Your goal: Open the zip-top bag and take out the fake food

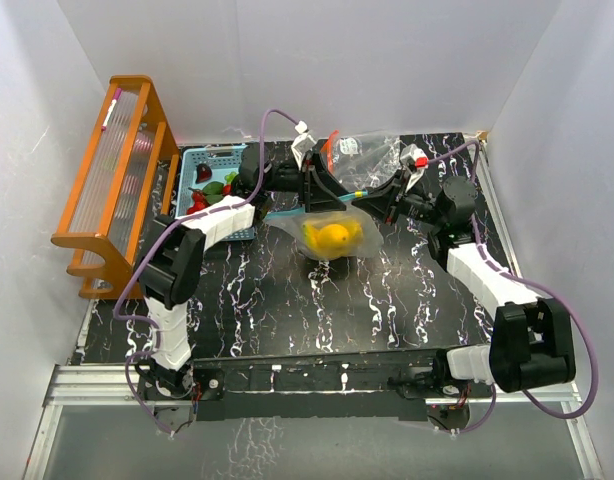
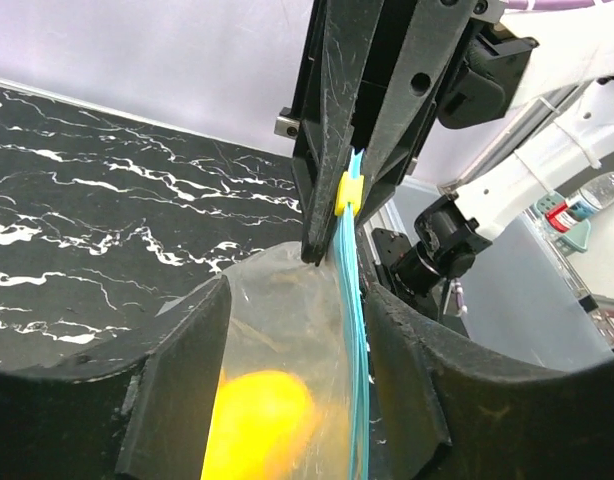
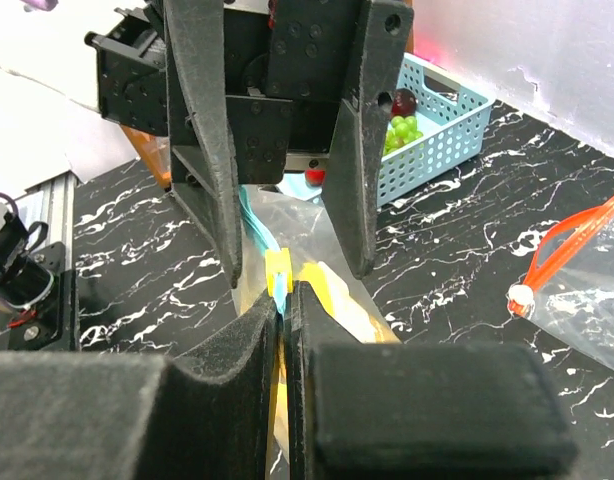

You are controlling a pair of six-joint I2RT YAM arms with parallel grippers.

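A clear bag [image 1: 305, 232] with a blue zip strip [image 2: 351, 290] along its top hangs between my grippers, with yellow fake food [image 1: 333, 236] inside. Its yellow slider [image 3: 278, 264] sits at the right end of the strip. There my right gripper is shut on the strip's end, right beside the slider. My left gripper is open, and the strip runs between its spread fingers without being pinched. In the top view, the two grippers almost meet above the bag.
A light blue basket holding fake fruit and vegetables stands at the left, partly behind my left arm. An orange-edged clear bag [image 1: 365, 158] lies flat at the back. Far left is a wooden rack [image 1: 117, 180]. The front of the dark marbled table [image 1: 297, 310] is clear.
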